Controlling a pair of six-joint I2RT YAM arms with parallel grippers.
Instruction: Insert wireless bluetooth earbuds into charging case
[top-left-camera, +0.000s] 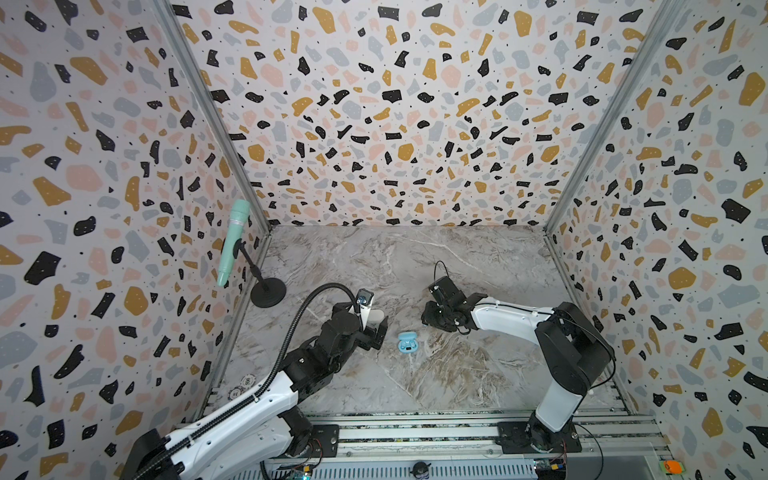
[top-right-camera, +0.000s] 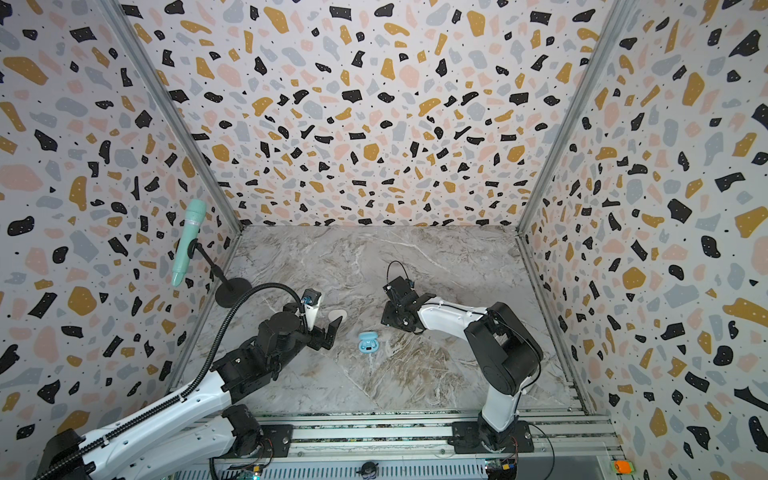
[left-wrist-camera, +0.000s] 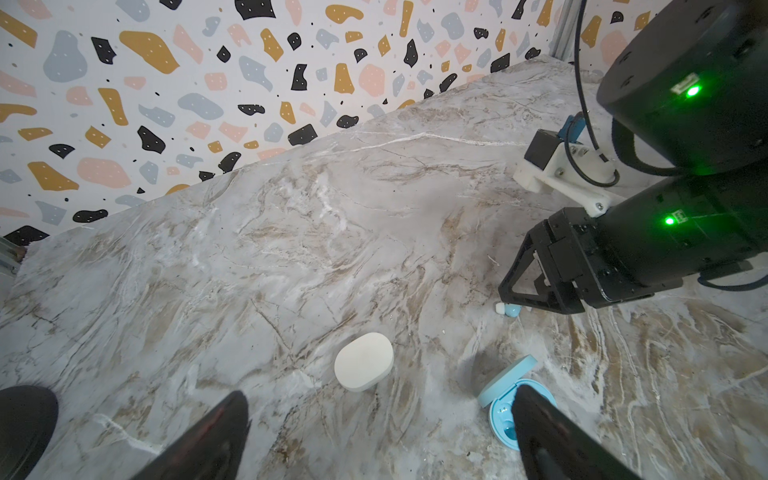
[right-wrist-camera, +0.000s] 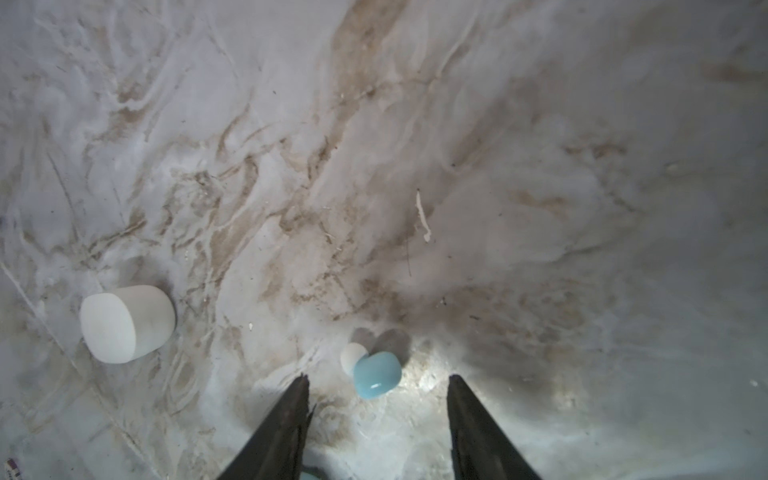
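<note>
A light-blue earbud with a white tip (right-wrist-camera: 376, 374) lies on the table, between and just ahead of my right gripper's fingertips (right-wrist-camera: 377, 388) in the right wrist view; that gripper is open, pointing down over it, holding nothing. The light-blue charging case (left-wrist-camera: 504, 412) sits with its lid up near the middle front of the table, between the two arms, partly behind a finger in the left wrist view. My left gripper is open and empty, raised above the table left of the case.
A white rounded block (left-wrist-camera: 364, 360) lies behind and left of the case. A black-based stand (top-left-camera: 267, 292) holding a mint-green tube (top-left-camera: 233, 236) is at the far left. The marble table's back half is clear.
</note>
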